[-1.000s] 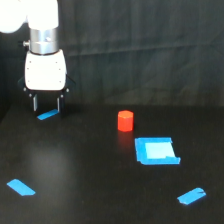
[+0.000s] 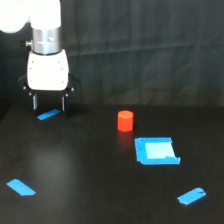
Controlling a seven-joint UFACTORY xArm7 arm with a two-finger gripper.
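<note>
My gripper (image 2: 49, 104) hangs at the back left, pointing down, its dark fingers well apart and nothing visible between them. Near its fingertips a small strip of blue tape (image 2: 48, 114) lies on the dark table. A red block (image 2: 125, 121) stands upright at the back, right of the middle and well apart from the gripper. Farther right and nearer the camera is a white square (image 2: 159, 150) with blue tape (image 2: 140, 157) round it.
A piece of blue tape (image 2: 20, 187) marks the front left of the table, and another blue piece (image 2: 191, 196) the front right. A dark curtain (image 2: 150, 50) closes off the back. The table's middle and front are otherwise clear.
My gripper has shifted very slightly to the right. The red block and the white square have stayed where they were.
</note>
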